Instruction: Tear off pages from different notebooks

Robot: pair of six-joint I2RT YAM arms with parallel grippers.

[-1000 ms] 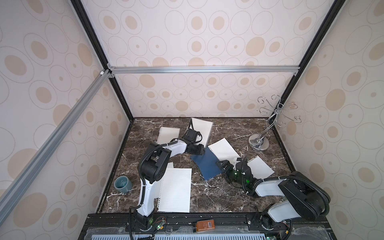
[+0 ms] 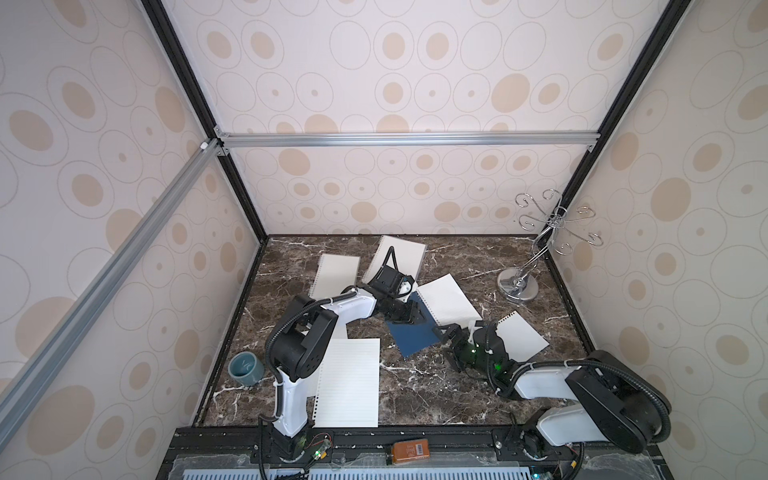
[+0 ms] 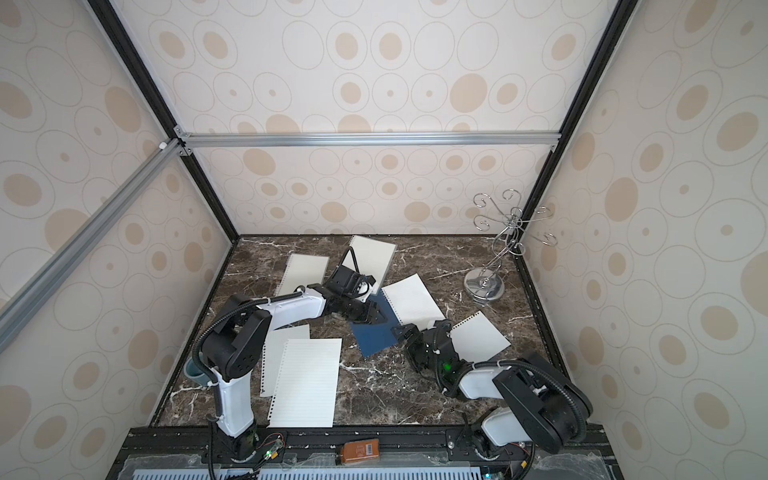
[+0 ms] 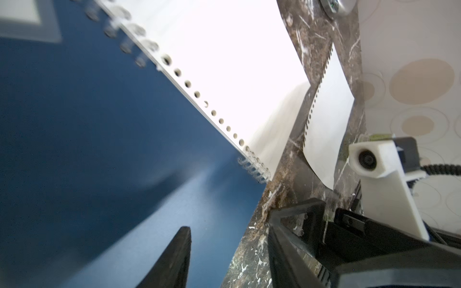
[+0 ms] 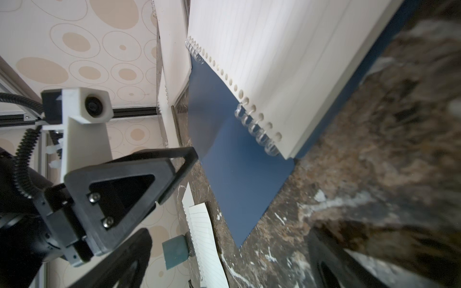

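A spiral notebook lies folded open at centre, its blue cover (image 3: 370, 334) to the left, white pages (image 2: 448, 297) to the right; some holes along the spiral show no coil. My left gripper is above the blue cover, fingers apart with nothing seen between them. My right gripper is low at the notebook's front right corner, open and empty. Loose lined sheets (image 2: 347, 384) lie at front left. A white pad (image 3: 478, 340) lies at the right; two more notebooks (image 2: 336, 270) lie at the back.
A teal mug (image 2: 245, 368) stands at the left edge. A chrome stand (image 2: 517, 284) is at the back right. Bare marble table (image 2: 416, 400) shows at front centre.
My left gripper has moved right and a little toward the front, over the blue cover. The loose sheets at front left appear slightly shifted. The right arm has moved slightly.
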